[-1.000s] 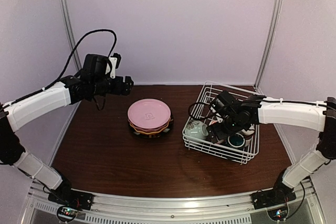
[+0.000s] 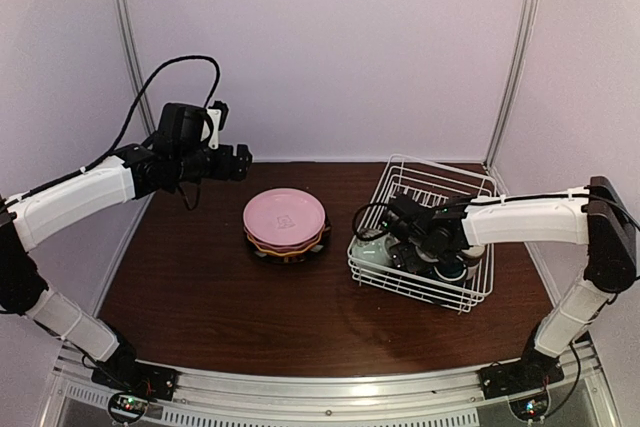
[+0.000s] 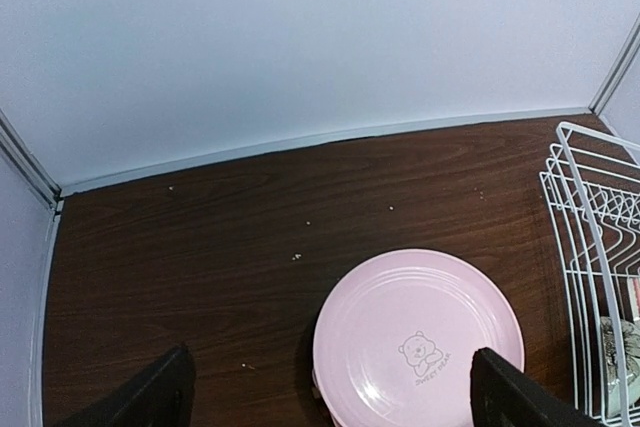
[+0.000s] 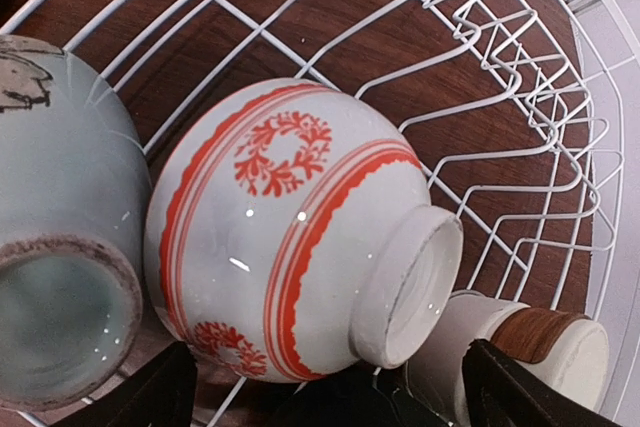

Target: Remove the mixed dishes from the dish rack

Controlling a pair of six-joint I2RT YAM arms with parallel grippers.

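Note:
The white wire dish rack (image 2: 365, 277) on the right holds several dishes. In the right wrist view a white bowl with red patterns (image 4: 280, 227) lies on its side between a pale blue-grey cup (image 4: 60, 167) and a white cup with a brown band (image 4: 535, 347). My right gripper is down in the rack over the bowl, fingers apart, one at each side of it. My left gripper (image 2: 237, 162) hangs open above the table at the upper left, empty.
A stack of plates topped by a pink one (image 2: 283, 215) sits at the table's middle, left of the rack. The table's left and front areas (image 2: 190, 297) are clear.
The right arm has shifted left and slightly inward over the rack. The left arm and plate stack are unchanged.

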